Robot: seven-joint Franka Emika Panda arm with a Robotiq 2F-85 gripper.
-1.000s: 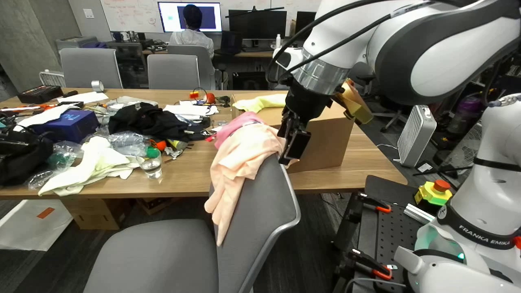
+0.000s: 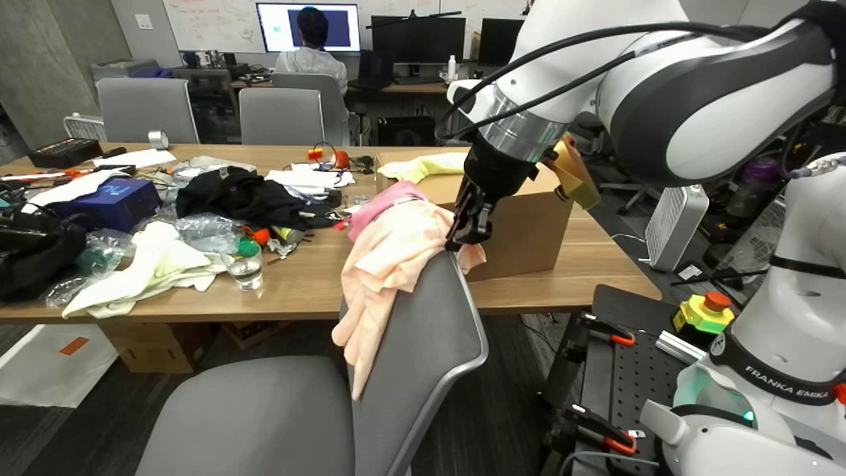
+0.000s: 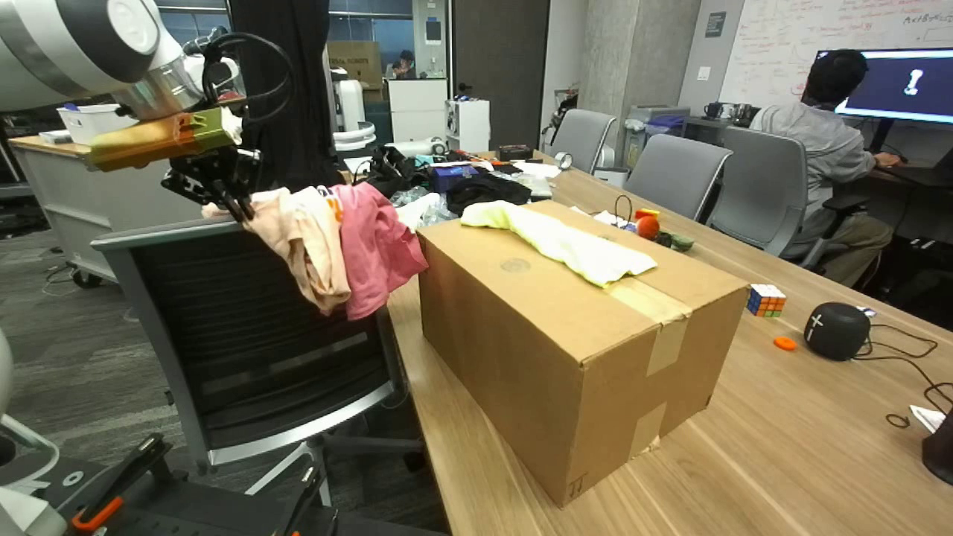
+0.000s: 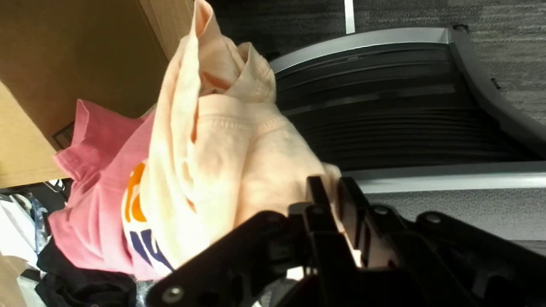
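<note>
A peach cloth (image 2: 396,246) is draped over the top of the grey chair's backrest (image 2: 432,333), a pink cloth (image 3: 380,250) beside it. In the wrist view the peach cloth (image 4: 225,148) covers part of the chair's top rail (image 4: 440,176). My gripper points down at the cloth's edge on that rail. Its fingers (image 4: 318,192) are part open, a narrow gap between them, and a fold of peach cloth reaches into the gap. Whether both fingers press on it I cannot tell. In the second exterior view the gripper (image 3: 239,207) is at the cloth's outer end.
A large cardboard box (image 3: 527,357) stands on the table close to the chair, a pale yellow cloth (image 3: 563,241) on top. Clutter fills the table's far end, with a black cloth (image 2: 238,194), a cream cloth (image 2: 154,270) and a clear glass (image 2: 247,274).
My gripper's fingers have come closer together and the wrist has shifted slightly at the chair top. The peach and pink cloths hang much as before.
</note>
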